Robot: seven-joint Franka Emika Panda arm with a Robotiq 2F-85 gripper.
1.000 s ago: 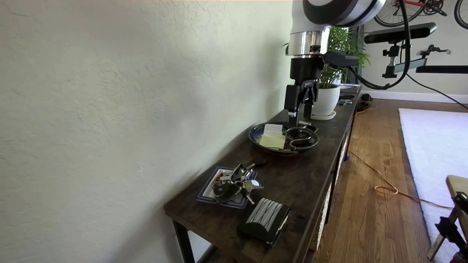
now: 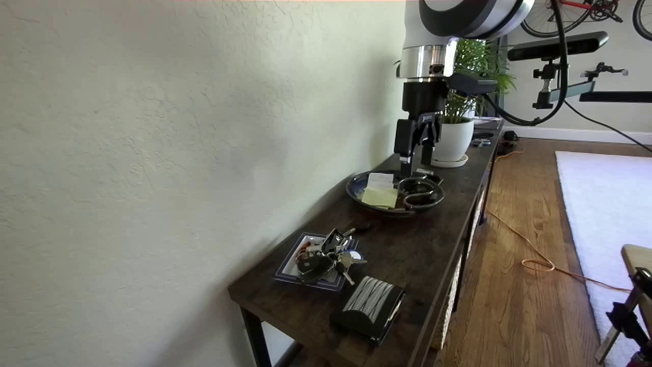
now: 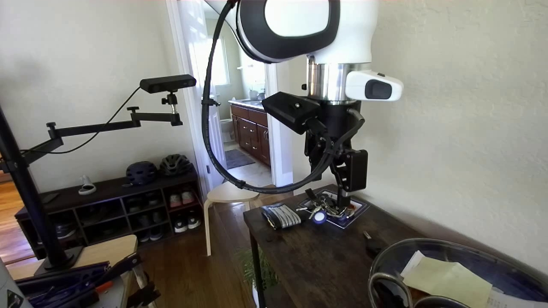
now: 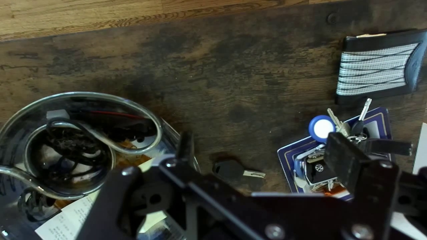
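Observation:
My gripper is open, its fingers wide apart with nothing between them. It hangs above the dark wooden table point(image 4: 240, 76), nearer than the bowl as seen in exterior view 1. A lone black-headed key point(image 4: 230, 168) lies on the wood; in the wrist view it appears between the fingertips. On a small blue-edged tray point(image 4: 286, 156) sits a bunch of keys point(image 3: 329, 209) with a round blue-and-white tag point(image 4: 323, 128); one finger partly covers them in the wrist view. Close to the tray lies a black and silver wallet point(image 2: 370, 308).
A dark glazed bowl point(image 2: 354, 192) holds pale paper notes point(image 2: 380, 195) and curled loops. Behind it stands a white plant pot point(image 2: 453, 141). A plain wall point(image 2: 183, 153) runs along the table's back edge. Bare wood lies between bowl and wallet.
In exterior view 1 the arm and gripper have shifted very slightly to the left. The bowl, keys, tray and wallet stay where they were.

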